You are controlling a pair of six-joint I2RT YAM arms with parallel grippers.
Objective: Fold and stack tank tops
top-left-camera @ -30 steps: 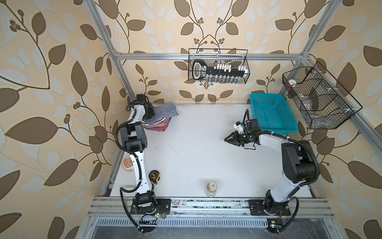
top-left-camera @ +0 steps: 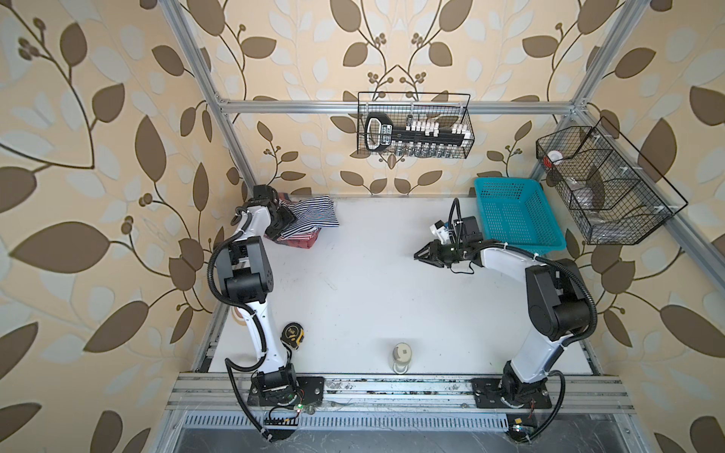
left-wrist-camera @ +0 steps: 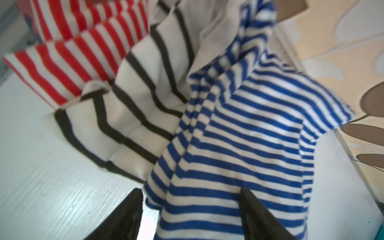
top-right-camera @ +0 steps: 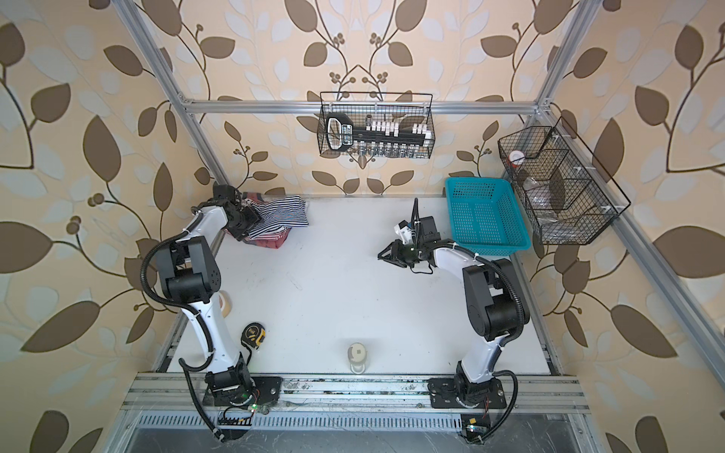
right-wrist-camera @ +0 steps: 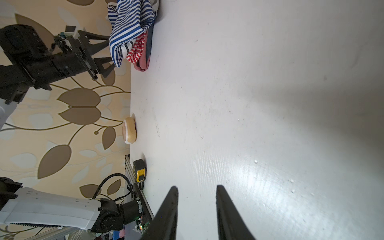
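At the back left of the table lies a loose pile of striped tank tops (top-left-camera: 309,217): blue-white (left-wrist-camera: 248,140), black-white (left-wrist-camera: 120,128) and red-white (left-wrist-camera: 76,68). My left gripper is open right over the blue-white top, with its fingers on either side of part of the cloth. Over the bare middle-right of the table, my right gripper is open, with nothing between its fingers.
A teal basket (top-left-camera: 517,213) stands at the back right. Wire baskets hang on the walls. A tape measure (top-left-camera: 293,335), a roll of tape (top-right-camera: 224,304) and a cup (top-left-camera: 401,355) sit near the front and left. The table's middle is clear.
My left gripper has shifted slightly toward the front over the pile, and the cloth has moved a little. My right gripper has moved leftward and a little back.
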